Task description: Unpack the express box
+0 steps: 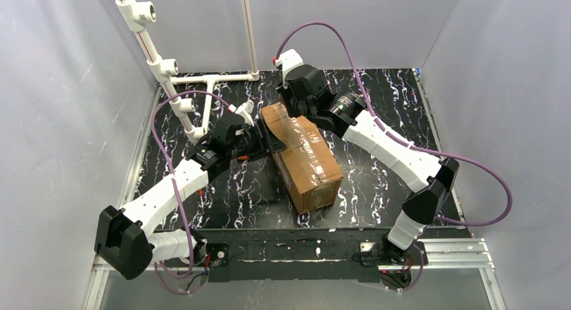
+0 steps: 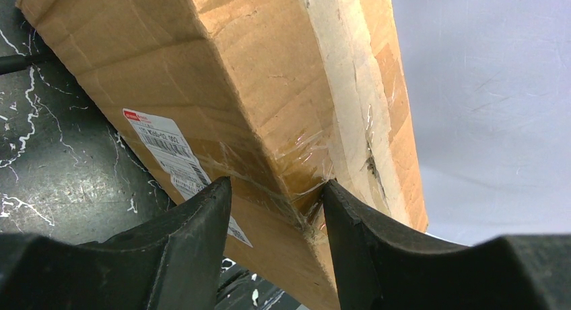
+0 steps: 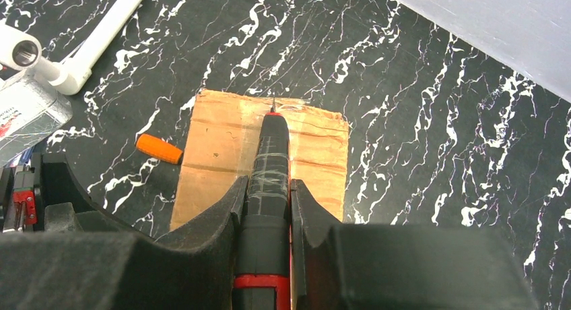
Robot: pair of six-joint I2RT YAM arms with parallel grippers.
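A long taped cardboard box (image 1: 308,167) lies on the black marble table (image 1: 374,189). My left gripper (image 1: 273,138) is shut on the box's upper left edge; the left wrist view shows its fingers pressed to the taped edge beside a shipping label (image 2: 165,148). My right gripper is shut on a black and red knife-like tool (image 3: 268,155), whose thin tip meets the tape at the far end of the box's long top face (image 3: 202,141) in the right wrist view.
An orange object (image 3: 158,148) lies on the table left of the box. A white pipe frame (image 1: 209,79) stands along the back left. Pale walls enclose the table; its right part is mostly clear.
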